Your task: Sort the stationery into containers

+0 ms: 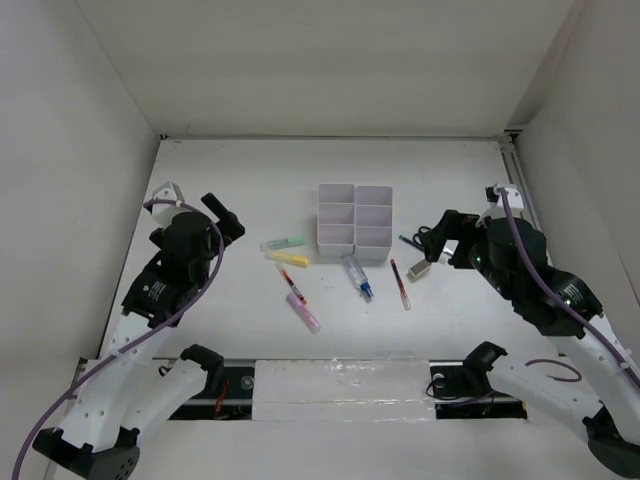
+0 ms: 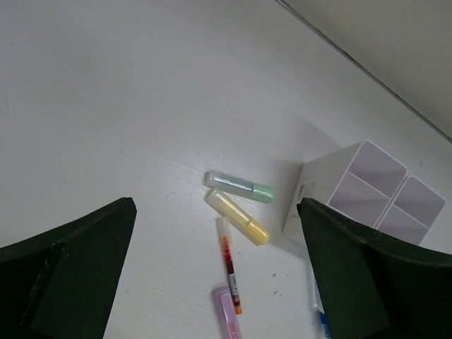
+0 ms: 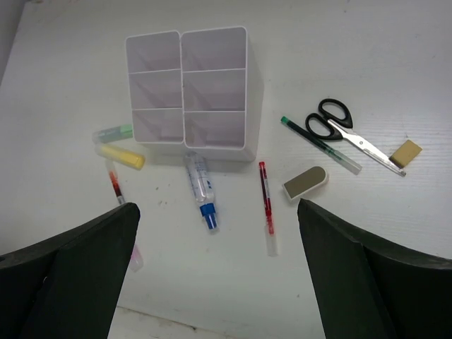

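Note:
A white six-compartment container stands empty at the middle back. Around its left and front lie a green highlighter, a yellow highlighter, an orange pen, a pink marker and a clear bottle with a blue cap. Right of it lie a red pen, a green pen, black scissors, a grey eraser-like block and a tan block. My left gripper and right gripper hang open at either side, holding nothing.
The table is clear along its back and at the left of the items. Walls enclose it at the back and both sides, with the front edge below.

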